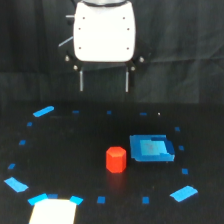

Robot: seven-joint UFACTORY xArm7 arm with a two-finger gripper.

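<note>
A red block (116, 159), six-sided in outline, sits on the dark table in the middle of the camera view. Just right of it and a little farther back is a shallow blue tray (152, 158), with a lighter blue patch on its floor and nothing else visible inside. My gripper (104, 88) hangs high above the table at the top of the view, beneath its white body. Its two thin fingers (81, 80) are wide apart with nothing between them.
A pale square (53, 212) lies at the front left edge. Light blue strips lie flat at the back left (43, 111), left (15, 184) and right (184, 193). Small blue marks dot the table. Clear table surrounds the block's left and front.
</note>
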